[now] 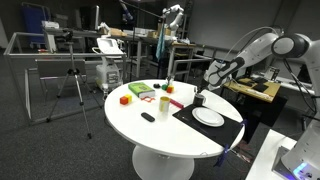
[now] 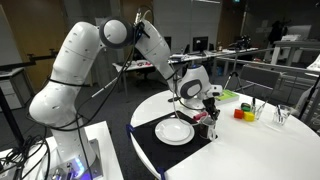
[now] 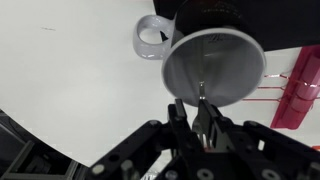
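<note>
A mug (image 3: 215, 65), pale inside and dark outside, stands on the dark mat with its handle toward the upper left of the wrist view. Inside it shows a thin shiny piece (image 3: 201, 90), a fork's handle. My gripper is at the near rim, its dark fingers slightly apart. The thin piece lines up close to one fingertip; contact cannot be made out. Exterior view 1 has the mug (image 1: 199, 100) beside a white plate (image 1: 208, 116), with the gripper over it. In exterior view 2 the arm partly covers the mug.
The dark mat (image 1: 233, 130) lies under plate and mug. A red item (image 3: 298, 90) is right of the mug in the wrist view. A yellow cup (image 1: 164, 104), a black object (image 1: 148, 117) and a green box (image 1: 140, 88) occupy the white table. Its front left is mostly clear.
</note>
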